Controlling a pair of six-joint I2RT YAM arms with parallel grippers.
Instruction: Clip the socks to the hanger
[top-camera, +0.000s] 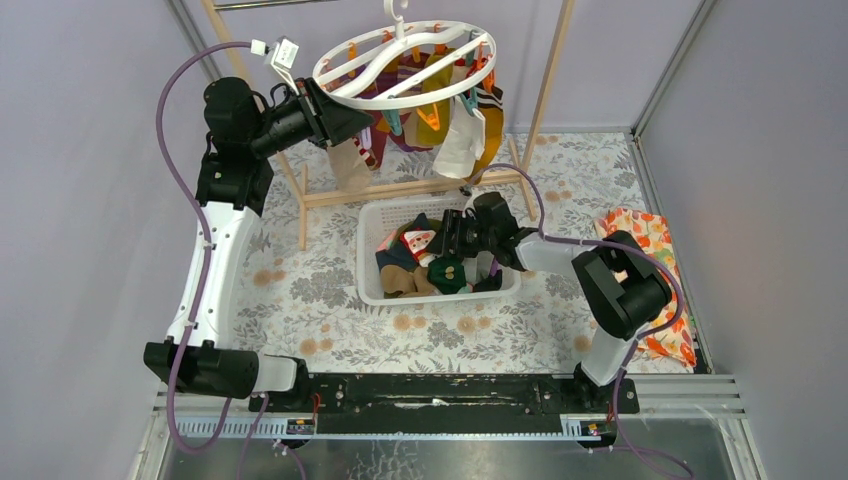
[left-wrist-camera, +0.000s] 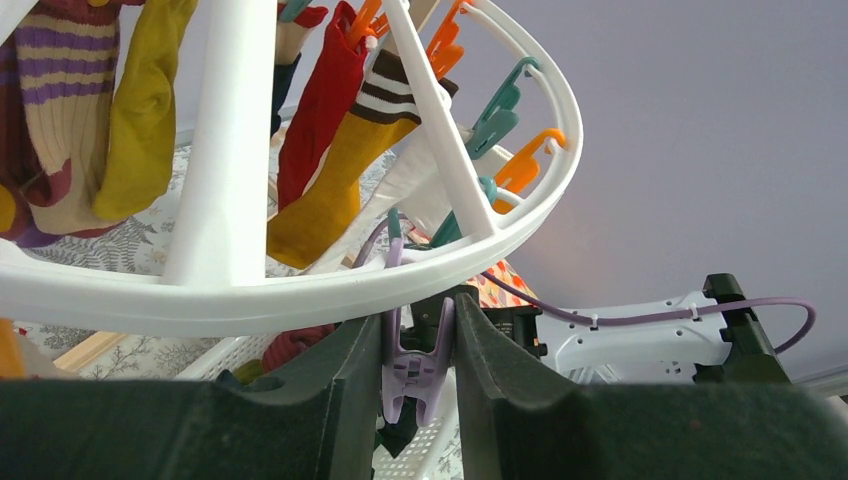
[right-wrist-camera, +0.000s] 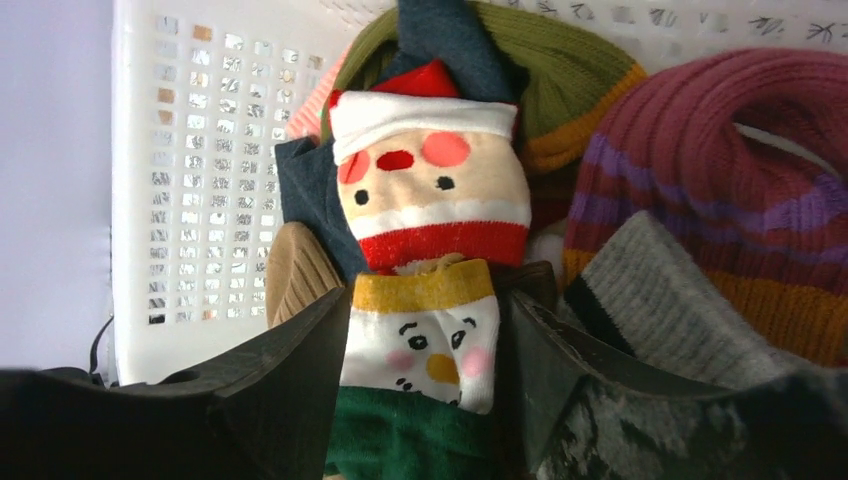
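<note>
My left gripper is shut on a lilac clip (left-wrist-camera: 415, 372) at the near rim of the round white hanger (left-wrist-camera: 300, 303). In the left wrist view no sock shows in that clip. Down in the basket, my right gripper stands open, one finger to each side of a green sock (right-wrist-camera: 425, 342) with a white face and yellow cuff. That sock lies loose below a Santa-faced sock (right-wrist-camera: 435, 185). Several socks hang from the hanger's clips, among them a mustard sock (left-wrist-camera: 315, 215) with a striped cuff.
The white basket (top-camera: 366, 255) also holds a grey sock (right-wrist-camera: 665, 290), a purple-striped one (right-wrist-camera: 700, 150) and others, lying close together. A wooden stand (top-camera: 420, 188) runs behind the basket. An orange patterned cloth (top-camera: 645, 240) lies at right. Floor in front of the basket is clear.
</note>
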